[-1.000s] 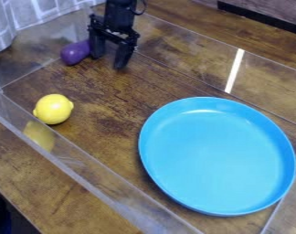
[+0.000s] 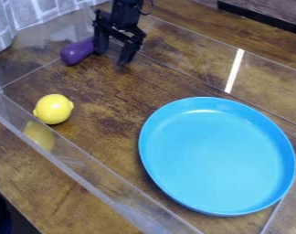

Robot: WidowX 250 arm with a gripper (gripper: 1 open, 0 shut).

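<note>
My black gripper (image 2: 118, 37) hangs at the top of the view, just right of a purple eggplant (image 2: 78, 51) that lies on the wooden table at the back left. The gripper's dark fingers are low over the table; I cannot tell whether they are open or hold anything. A yellow lemon (image 2: 53, 109) sits at the left middle. A large blue plate (image 2: 217, 155) fills the lower right.
Clear plastic walls (image 2: 89, 183) run along the left and lower edges. A white strip (image 2: 234, 71) lies on the table at the right. The middle of the table is free.
The gripper has shifted very slightly near the eggplant; otherwise the scene looks the same.
</note>
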